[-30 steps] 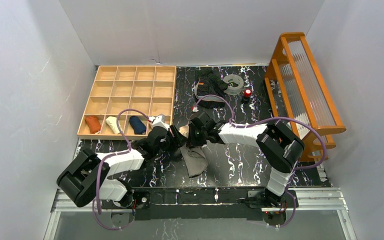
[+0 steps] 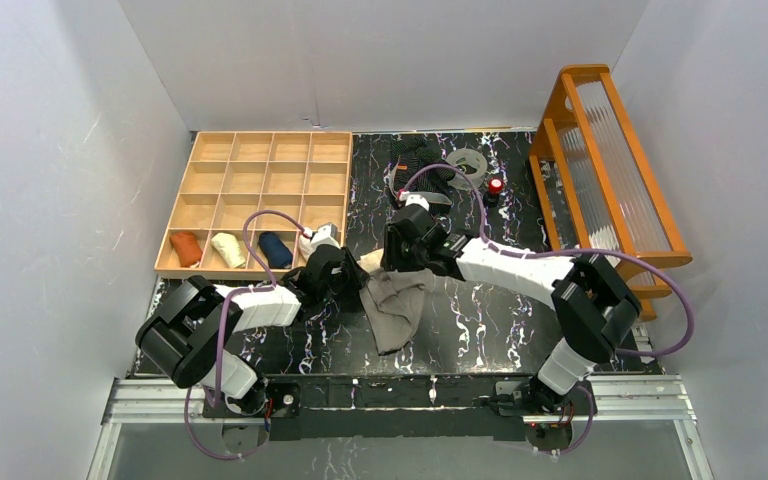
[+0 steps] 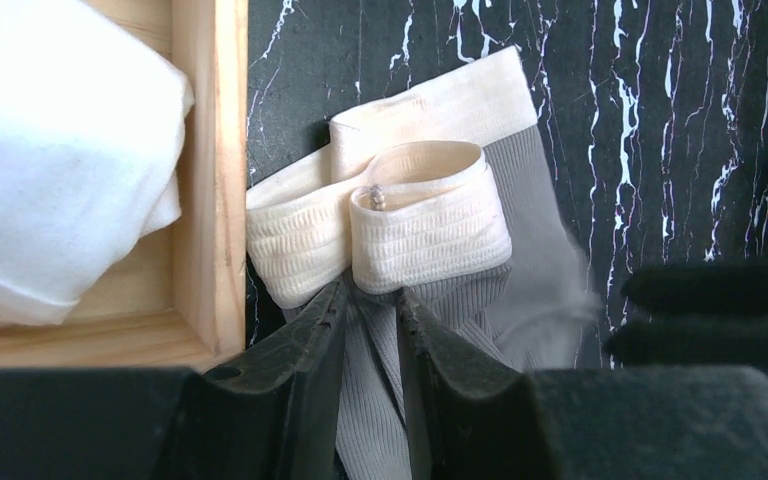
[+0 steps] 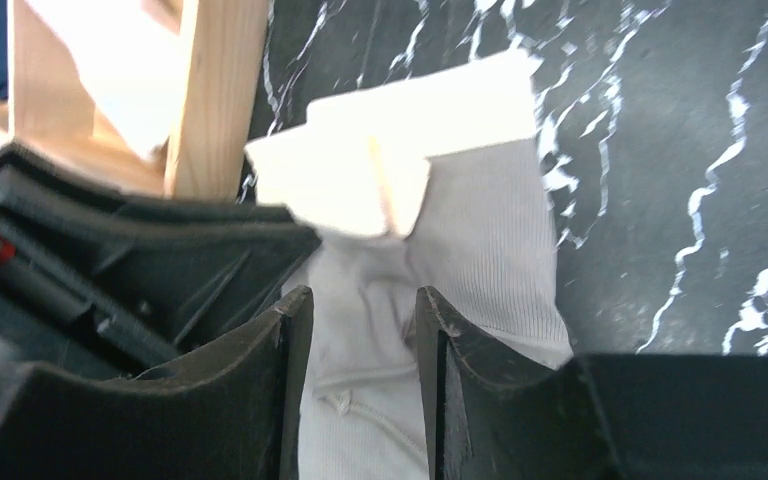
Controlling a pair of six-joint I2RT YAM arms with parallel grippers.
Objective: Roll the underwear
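Observation:
The grey underwear with its cream waistband lies on the dark marbled table just right of the wooden box; the band is folded back in a loop. Grey cloth just below that loop is pinched in my left gripper, which is shut on it. Over the garment's right part, my right gripper stands with its fingers apart, and a raised grey fold lies close to one fingertip. In the left wrist view the right fingers are blurred beside a smeared fold of cloth.
The wooden compartment box holds rolled orange, cream and navy pieces, plus a white one. Dark clothing, a tape roll and a red-capped bottle lie behind. A wooden rack stands right.
My right gripper has shifted right and toward the back, and the grey cloth now spreads further right. The left arm has moved slightly right, its gripper staying by the waistband.

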